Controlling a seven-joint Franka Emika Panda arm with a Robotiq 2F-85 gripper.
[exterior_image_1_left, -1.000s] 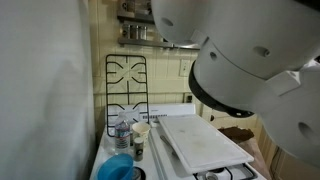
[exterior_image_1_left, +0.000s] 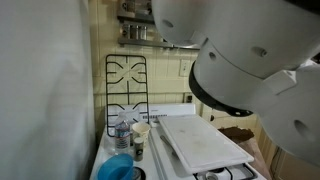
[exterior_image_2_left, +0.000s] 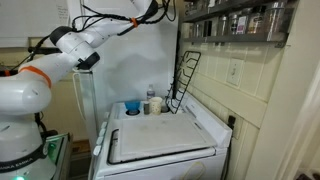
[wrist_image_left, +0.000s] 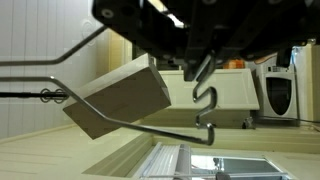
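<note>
In the wrist view my gripper is shut on a bent grey metal wire (wrist_image_left: 207, 100). The wire curls in an S below the fingers and runs off to the left as long bars. Its full shape is cut off by the frame. In exterior view 2 the arm (exterior_image_2_left: 108, 28) reaches in from the left, high above the stove, and its dark end is at the top edge. The fingers are too small to make out there. In exterior view 1 the arm's large white links (exterior_image_1_left: 215, 75) fill the upper right, hiding the gripper.
A white board (exterior_image_2_left: 160, 135) covers much of the stove top. A blue bowl (exterior_image_1_left: 115, 167), a clear bottle (exterior_image_1_left: 122, 135) and a cream cup (exterior_image_1_left: 141, 130) stand at its left. The black grate (exterior_image_1_left: 126, 85) leans on the wall; shelves (exterior_image_2_left: 235, 20) with jars hang above.
</note>
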